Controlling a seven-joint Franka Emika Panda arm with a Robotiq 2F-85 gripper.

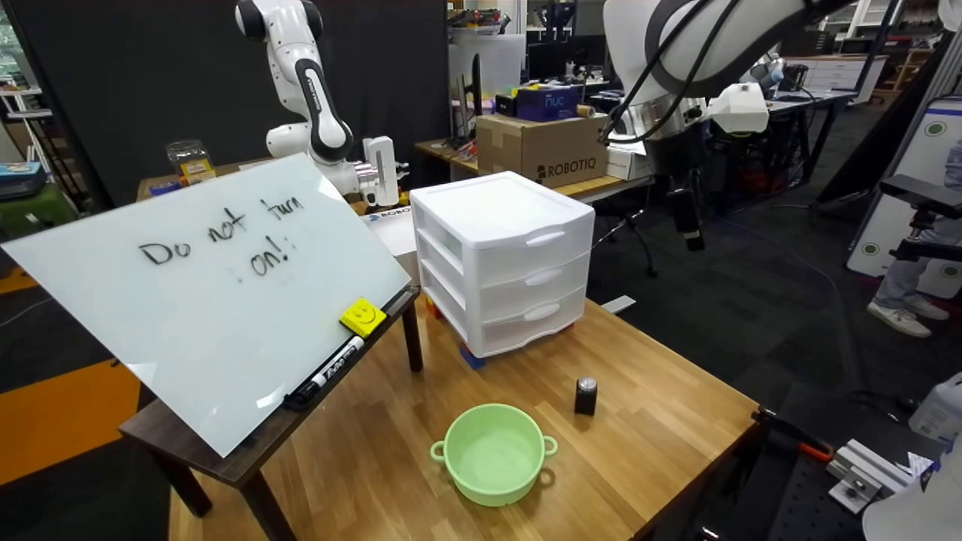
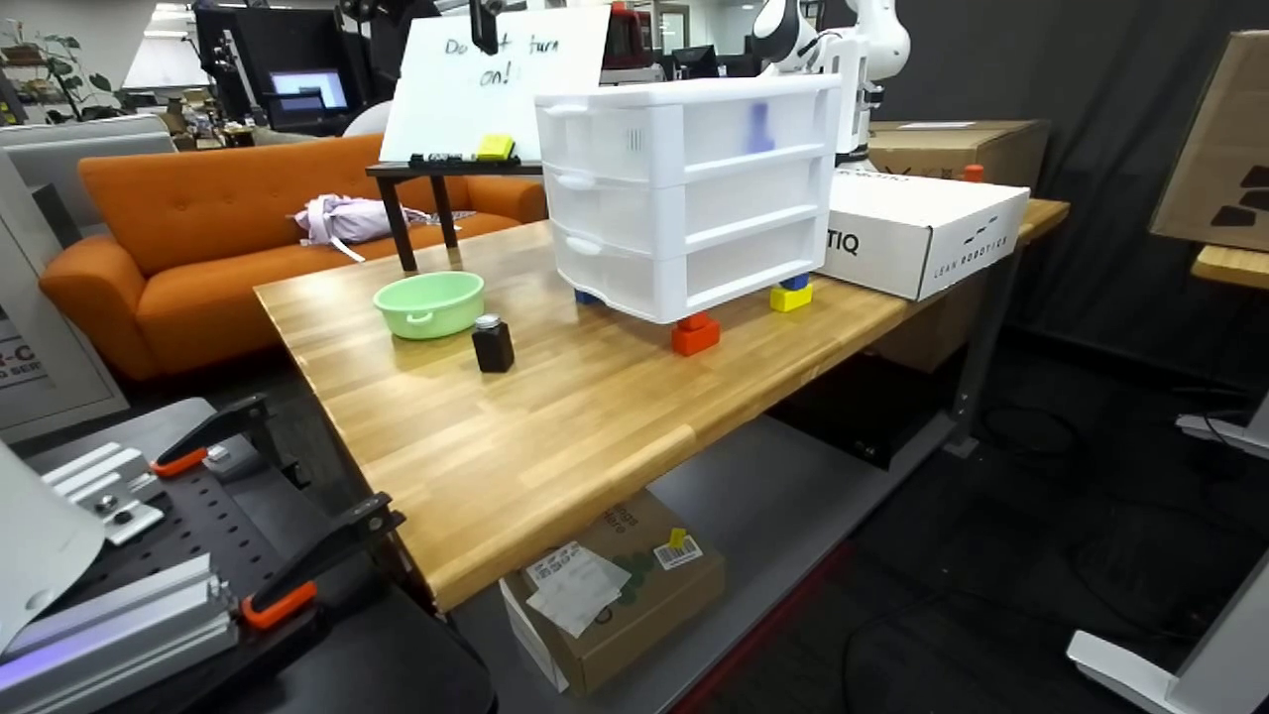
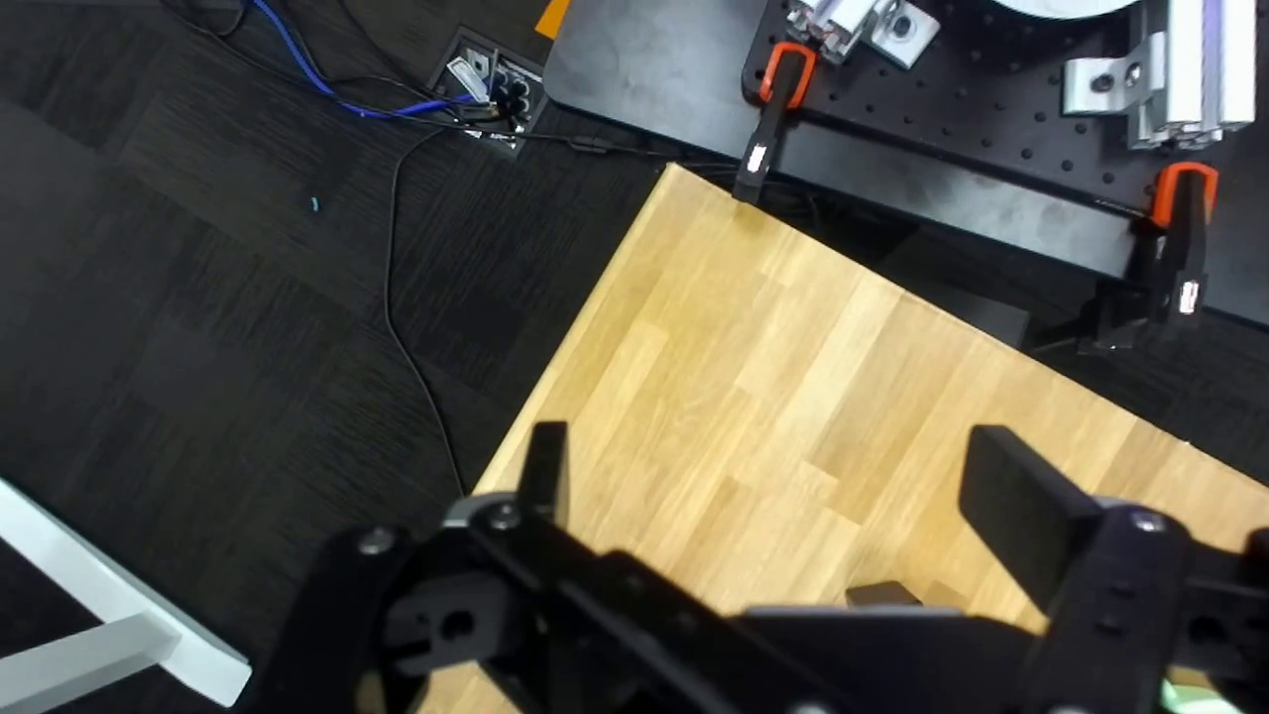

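High over the right side of the table, my gripper points down, open and empty, its fingers wide apart in the wrist view. Well below it, a small black shaker with a silver top stands upright on the wooden table. A light green two-handled bowl sits beside the shaker and looks empty. Mostly hidden by the gripper body in the wrist view are the shaker and a sliver of the bowl.
A white three-drawer unit stands shut on coloured blocks. Left of it, a whiteboard leans on a dark stand, bearing a yellow eraser and a marker. Orange-handled clamps grip the edge of a black perforated plate beside the table. The table's near right corner is bare.
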